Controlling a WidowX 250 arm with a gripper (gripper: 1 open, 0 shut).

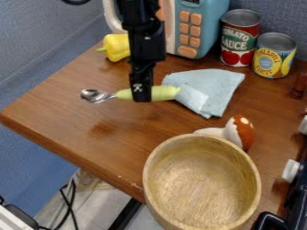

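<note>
My black gripper [142, 88] hangs over the table, its fingers shut on the pale yellow-green handle of a silver spoon. The spoon's silver head is just left of the gripper, held above the table. A folded light-blue cloth [211, 85] lies to the right.
A wooden bowl [202, 184] stands at the front right, with a white-and-orange toy [240, 132] behind it. A yellow pepper [115, 45], tomato can [240, 40], second can [274, 58] and toy microwave [186, 25] stand at the back. The left table [60, 117] is clear.
</note>
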